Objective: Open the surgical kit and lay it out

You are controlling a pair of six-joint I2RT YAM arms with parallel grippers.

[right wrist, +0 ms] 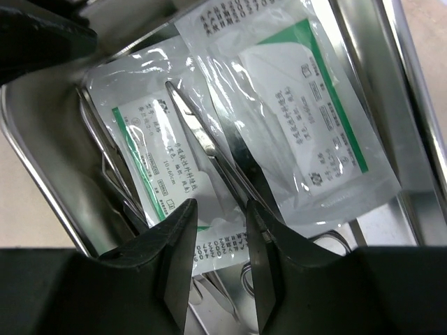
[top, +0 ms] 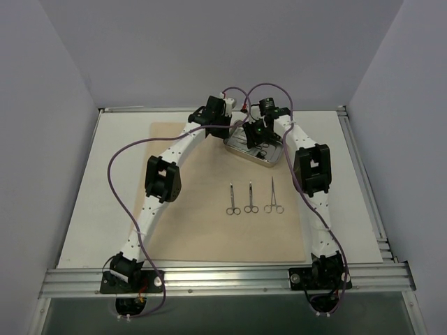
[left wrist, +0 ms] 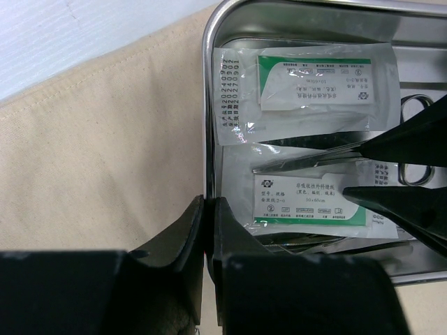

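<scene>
My left gripper is shut on the rim of the metal tray [top: 251,158] at its left end. Inside lie two suture packets [left wrist: 307,91] [left wrist: 307,206], a ring-handled instrument [right wrist: 206,136] between them, and more steel instruments partly hidden beneath. My right gripper is open over the tray, its fingertips at the rear part of the ring-handled instrument between the packets. On the beige cloth [top: 195,230] in the top view, scissors [top: 232,209], a second instrument [top: 251,209] and a longer clamp [top: 273,206] lie in a row.
The cloth's lower and left parts are clear, apart from the left arm over its left edge. White table shows at both sides. Purple cables loop over both arms and the tray.
</scene>
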